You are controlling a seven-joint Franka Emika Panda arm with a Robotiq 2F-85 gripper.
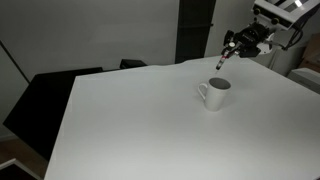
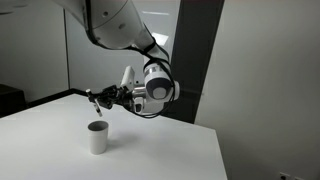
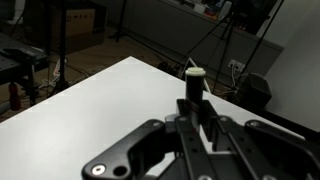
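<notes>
A white mug [image 1: 216, 96] stands upright on the white table, its handle on the left in exterior view 1. My gripper [image 1: 231, 47] is shut on a slim marker-like object [image 1: 221, 61] with a pale tip and a reddish band. The object slants downward, its lower end above and apart from the mug's rim in that view. Exterior view 2 has the gripper [image 2: 110, 97] just above the mug [image 2: 98, 139]. In the wrist view, the object [image 3: 195, 88] rises between the dark fingers, pale end outward; the mug does not show there.
The white table [image 1: 130, 120] is otherwise bare, with wide free room left of the mug in exterior view 1. A black object [image 1: 50, 108] lies along the table's left side. Boxes [image 1: 309, 58] stand at the far right.
</notes>
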